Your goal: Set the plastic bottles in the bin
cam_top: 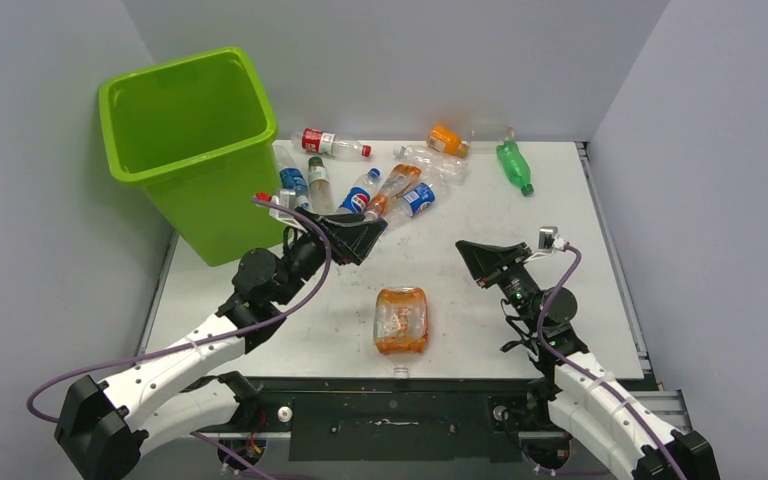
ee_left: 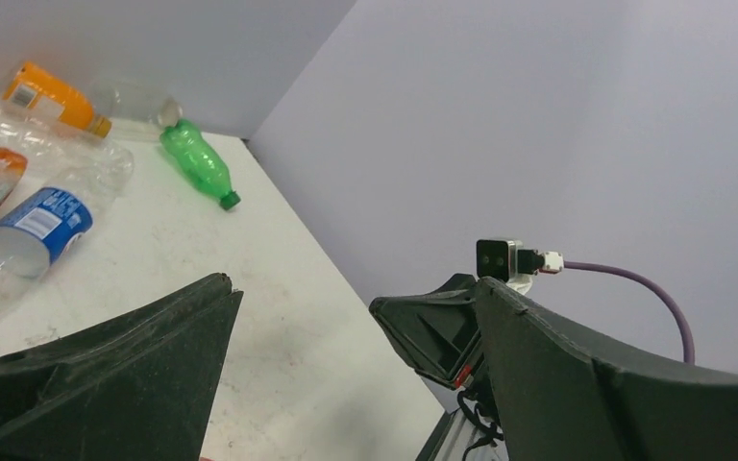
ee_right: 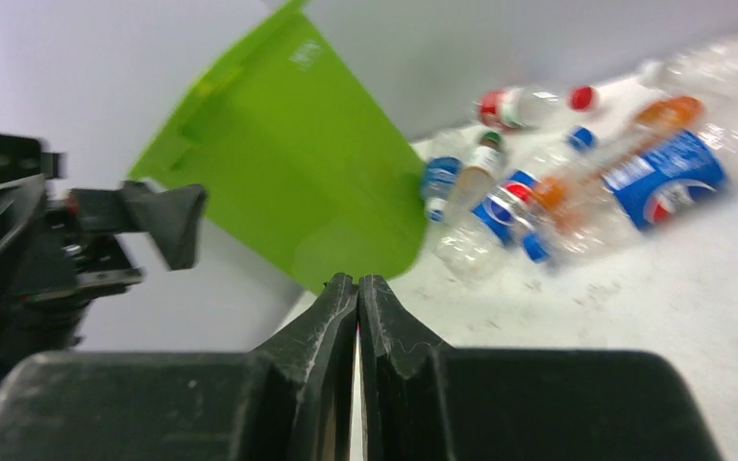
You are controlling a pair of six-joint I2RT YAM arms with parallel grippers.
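Observation:
The large clear bottle with an orange label (cam_top: 401, 320) is near the table's front edge, neck toward the edge, touched by neither gripper; whether it rests flat is hard to tell. My right gripper (cam_top: 474, 266) is right of and behind it. In the right wrist view its fingertips (ee_right: 343, 288) meet, with nothing showing between them. My left gripper stands open and empty, its fingers wide apart, above the table just in front of the bottle cluster. Among those lie a Pepsi bottle (ee_right: 668, 181), a red-labelled bottle (cam_top: 319, 142) and a green bottle (cam_top: 513, 164).
The tall green bin (cam_top: 195, 155) stands at the back left, its opening clear of both arms. An orange bottle (cam_top: 444, 139) lies at the back wall. Bare tabletop (cam_top: 550, 215) spreads across the right and middle.

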